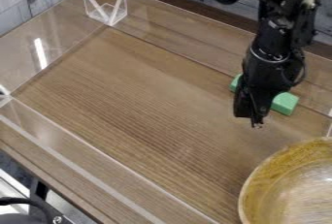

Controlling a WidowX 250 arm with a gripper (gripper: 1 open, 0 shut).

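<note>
The black gripper (254,112) hangs over the right side of the wooden table, its fingers shut with nothing visible between them. A green object (284,102) lies just behind it on the table, partly hidden by the fingers and arm. Whether the fingers touch it cannot be told.
A large yellow round container (277,199) fills the lower right corner of the table. A small clear V-shaped plastic piece (107,7) stands at the back left. The middle and left of the table are otherwise clear.
</note>
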